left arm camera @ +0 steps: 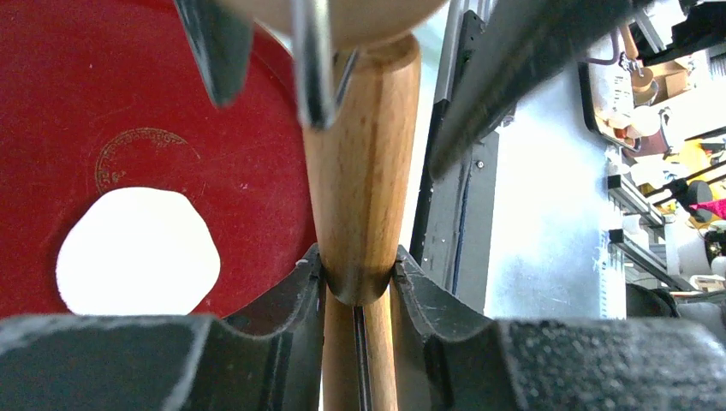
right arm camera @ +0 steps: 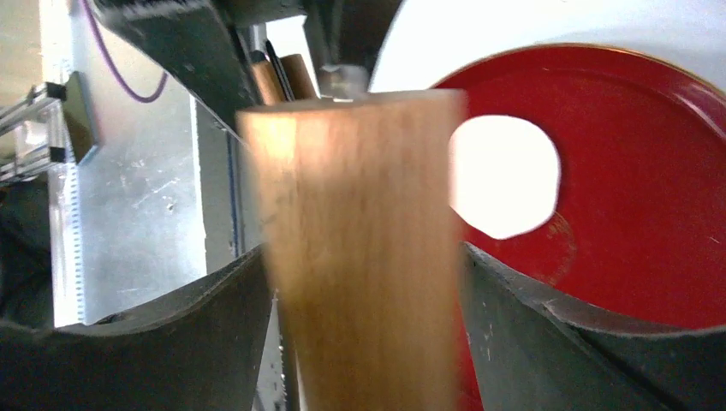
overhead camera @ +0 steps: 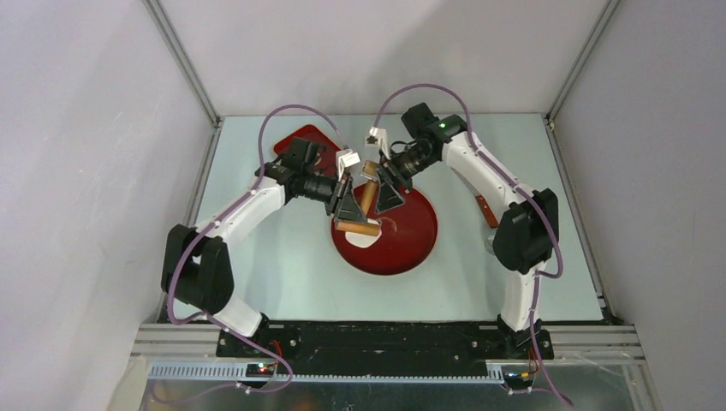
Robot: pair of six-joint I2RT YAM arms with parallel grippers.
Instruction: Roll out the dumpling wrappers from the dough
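Note:
Both grippers meet over the red round plate [overhead camera: 402,244]. My left gripper is shut on a wooden rolling pin [left arm camera: 360,171], seen upright in its wrist view; in the top view a horizontal wooden piece [overhead camera: 358,228] lies below it. My right gripper has a blurred wooden piece [right arm camera: 355,214] between its fingers; whether it grips it is hard to tell. A white round wrapper [left arm camera: 137,248] lies on the plate, partly hidden in the top view.
A red tray [overhead camera: 300,133] sits at the back left, partly under the left arm. A wooden-handled tool [overhead camera: 485,210] and a metal cup lie at the right, partly hidden. The front of the table is clear.

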